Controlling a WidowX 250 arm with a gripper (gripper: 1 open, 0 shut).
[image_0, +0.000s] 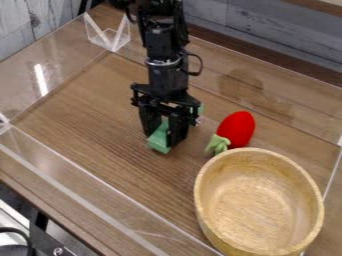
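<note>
The black gripper (163, 124) is low over the middle of the wooden table (74, 150), shut on a green object (159, 140). The green object's lower part shows below the fingers; the rest is hidden behind them. Whether it touches the table is hard to tell.
A red object with a green top (235, 129), like a toy strawberry or pepper, lies to the right. A large pale yellow bowl (259, 215) fills the lower right. The left of the table is clear.
</note>
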